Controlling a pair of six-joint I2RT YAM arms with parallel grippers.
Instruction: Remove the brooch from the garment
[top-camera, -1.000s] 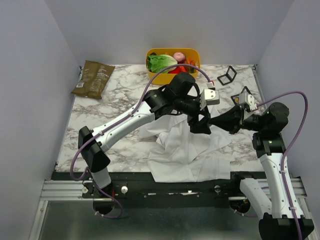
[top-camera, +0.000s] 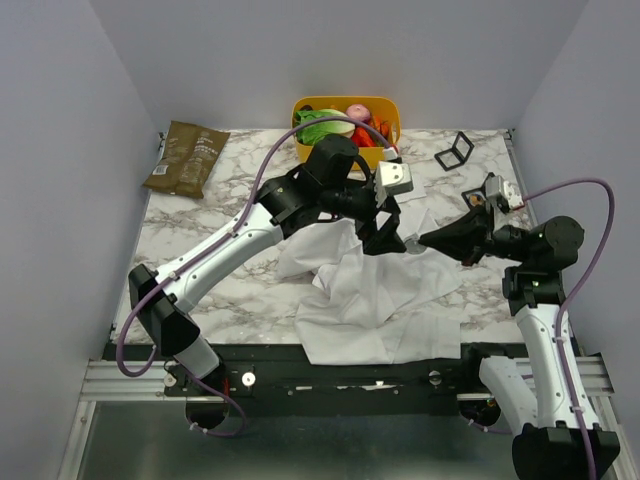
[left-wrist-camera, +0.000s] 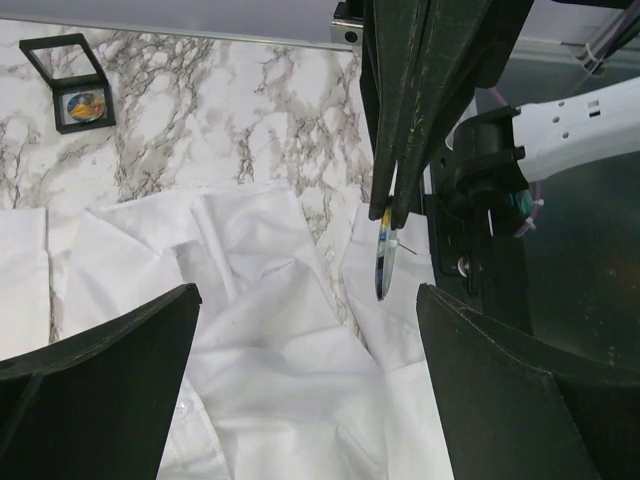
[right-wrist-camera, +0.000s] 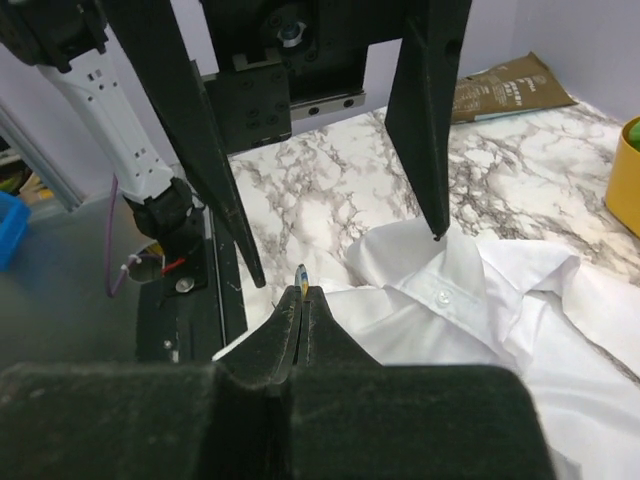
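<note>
A thin brooch (left-wrist-camera: 384, 262), seen edge-on, sticks out from the tips of my right gripper, which is shut on it. A fine pin juts from its side. In the right wrist view only the brooch's narrow edge (right-wrist-camera: 301, 279) shows beyond the closed tips. The brooch hangs above the white garment (top-camera: 375, 300), apart from it. My left gripper is open with nothing between its fingers, just left of the brooch in the top view. A small button (right-wrist-camera: 444, 297) shows on the garment, which lies rumpled on the marble table.
A yellow bin of vegetables (top-camera: 303, 150) stands at the back. A brown bag (top-camera: 188, 160) lies back left. Two small black cases sit at the right: an open case (top-camera: 455, 150) and one with a round coloured piece (left-wrist-camera: 85, 105). Table at left is clear.
My left gripper has moved left, away from the right gripper's tips, widening the gap. The right arm has moved only slightly and keeps hold of the brooch.
</note>
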